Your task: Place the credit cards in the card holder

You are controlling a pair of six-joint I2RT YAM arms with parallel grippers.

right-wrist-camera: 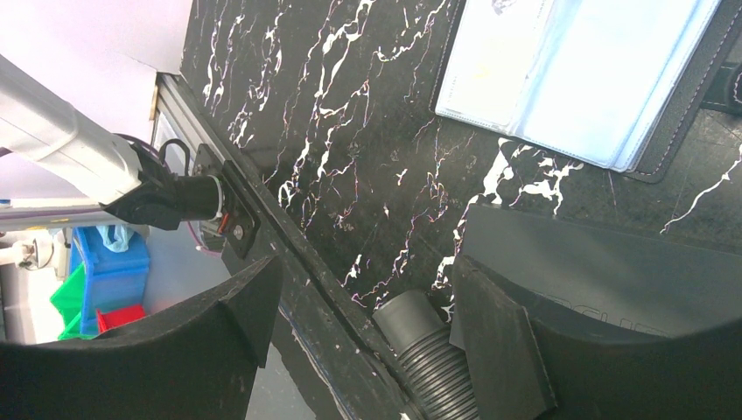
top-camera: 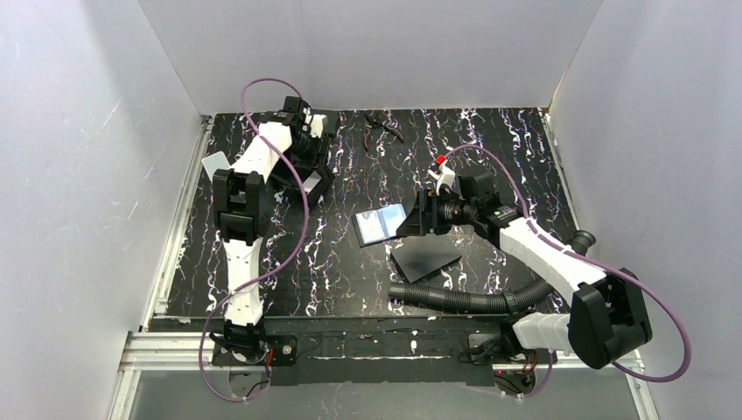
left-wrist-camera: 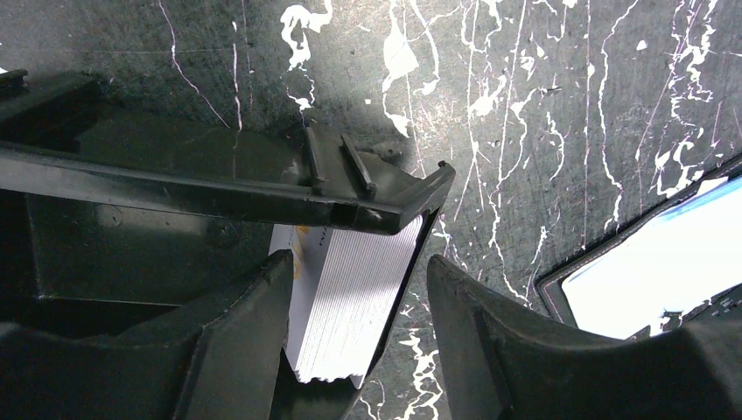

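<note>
White cards (left-wrist-camera: 359, 302) stand on edge in a stack at one end of a black box (left-wrist-camera: 114, 192), below its rim in the left wrist view. Over that end hangs my left gripper, open, one finger (left-wrist-camera: 236, 332) over the box's inside and the other (left-wrist-camera: 477, 324) past its outer wall; I see no contact with the cards. The card holder lies spread open with clear sleeves, and its edge (left-wrist-camera: 564, 302) shows in the left wrist view. My right gripper is open and empty, near the holder's right side in the top view.
A flat dark panel (top-camera: 426, 257) and a ribbed black hose (top-camera: 455, 298) lie in front of the holder. Pliers (top-camera: 381, 128) rest at the back. A white piece (top-camera: 215, 164) lies at the left edge. Bare tabletop separates box and holder.
</note>
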